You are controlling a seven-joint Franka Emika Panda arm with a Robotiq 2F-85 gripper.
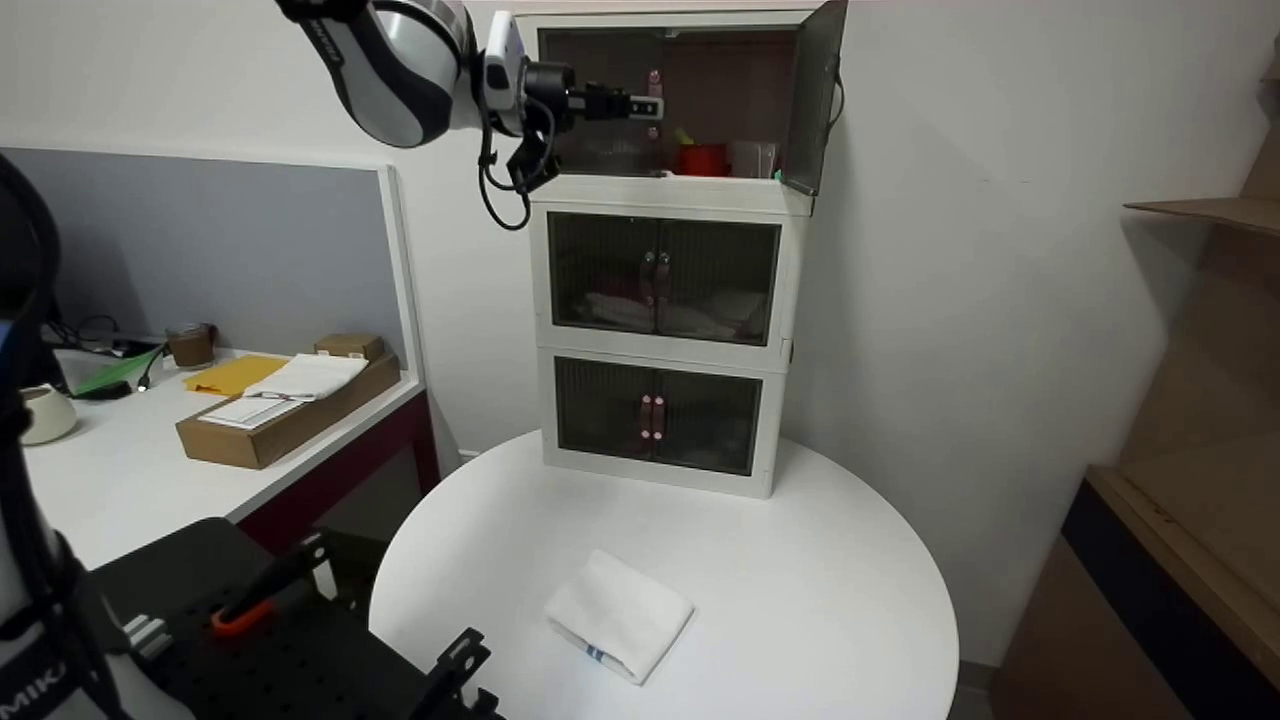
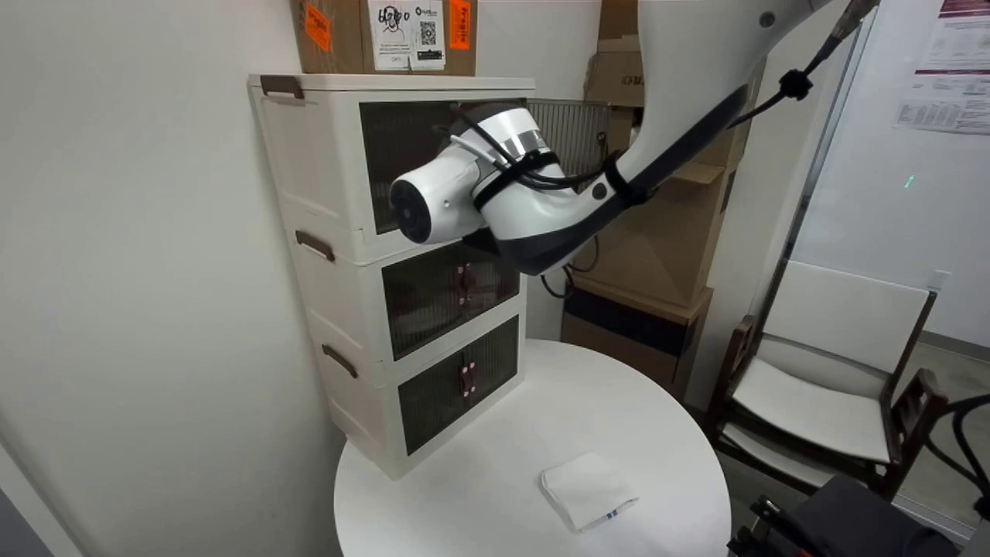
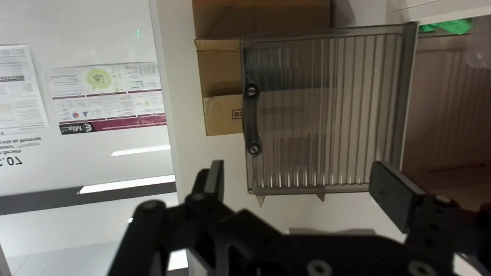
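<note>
My gripper stands open, its two fingers wide apart and nothing between them. In exterior view 1 the gripper (image 1: 648,108) reaches sideways in front of the top cabinet's left door. The top cabinet's right door (image 1: 815,102) is swung open, while the left one stays closed. Through the wrist view, that open ribbed door (image 3: 322,115) with its dark handle (image 3: 251,119) fills the space beyond my fingers. Inside the top compartment sit a red container (image 1: 703,160) and a clear cup (image 1: 753,160). Exterior view 2 hides my fingers behind the arm.
A folded white cloth (image 1: 619,616) lies on the round white table (image 1: 828,576). Both lower cabinets (image 1: 662,278) have closed doors. Cardboard boxes (image 2: 650,176) stand beyond the open door. The table's right side is clear.
</note>
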